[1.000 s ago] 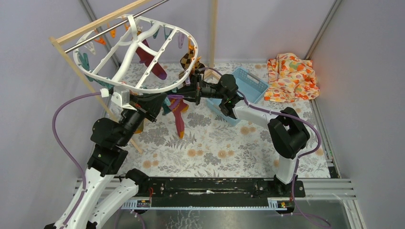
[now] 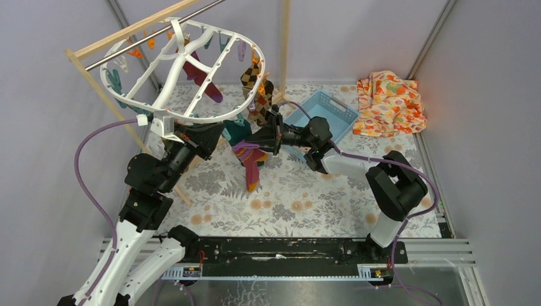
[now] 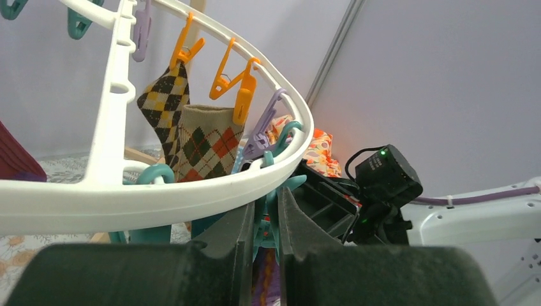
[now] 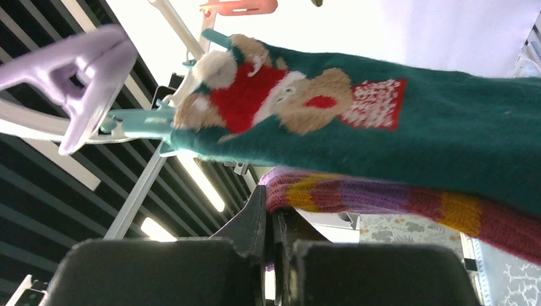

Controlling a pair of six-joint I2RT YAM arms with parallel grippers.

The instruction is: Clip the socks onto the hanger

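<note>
The white round hanger (image 2: pixel 210 116) carries coloured clips and hanging socks. At its front rim my left gripper is shut on a teal clip (image 3: pixel 287 182). A green Christmas sock (image 4: pixel 446 127) hangs from teal clips. Below and right of the rim my right gripper is shut on a striped sock (image 2: pixel 251 169), which dangles beside the green one. Argyle socks (image 3: pixel 207 143) hang from orange clips at the rim's right side, and a maroon sock (image 2: pixel 201 80) hangs farther back.
A blue basket (image 2: pixel 338 115) sits behind my right arm, with orange patterned cloth (image 2: pixel 389 105) at the back right. Wooden posts (image 2: pixel 284 38) support the hanger. The front middle of the table is clear.
My right gripper has moved down and toward the front with the striped sock, away from the rim, and the sock hangs lower. The left arm has shifted only slightly.
</note>
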